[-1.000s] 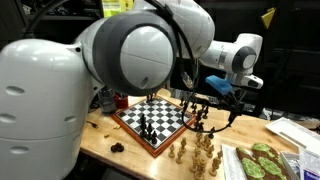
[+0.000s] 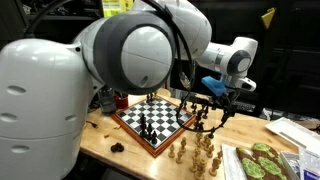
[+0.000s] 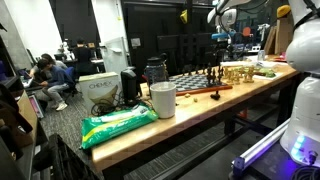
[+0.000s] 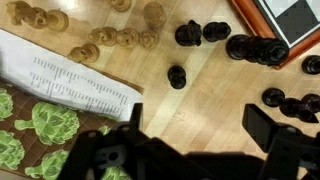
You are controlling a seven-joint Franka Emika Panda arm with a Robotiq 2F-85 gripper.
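My gripper stands open above the wooden table, its two fingers far apart with nothing between them. A small dark chess piece [image 4: 177, 77] is on bare wood just beyond the gap in the wrist view. Farther up are more dark pieces, among them a short one [image 4: 188, 34] and a cluster [image 4: 258, 50] near the chessboard's edge. Light wooden pieces [image 4: 120, 38] lie at the upper left. In exterior view 1 the checkered board [image 2: 150, 118] is left of the gripper [image 2: 220, 98], and light pieces [image 2: 198, 158] stand in front.
A printed sheet [image 4: 65, 85] and a mat with green leafy pictures [image 4: 50, 122] cover the left side of the wrist view. A white tray [image 2: 292, 132] is at the table's right. In exterior view 2, a white tub [image 3: 163, 99] and a green bag [image 3: 118, 124] occupy the near end.
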